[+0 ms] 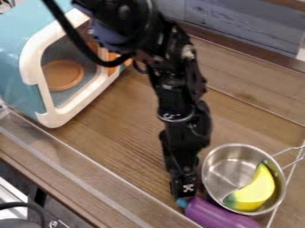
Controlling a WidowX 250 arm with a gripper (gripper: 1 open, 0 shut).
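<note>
My black gripper (pixel 184 187) reaches down to the front of the table, its fingertips over the stem end of a purple eggplant (pixel 220 215) at the bottom of the camera view. The gripper looks open, though its far finger is mostly hidden. Just right of it is a steel pot (pixel 218 166) with a yellow banana (pixel 254 191) inside.
A toy microwave (pixel 21 62) in blue and white stands at the back left, an orange disc inside. The wooden table (pixel 125 151) is bare in the middle. Its front edge runs along the lower left, and a grey wall closes the back.
</note>
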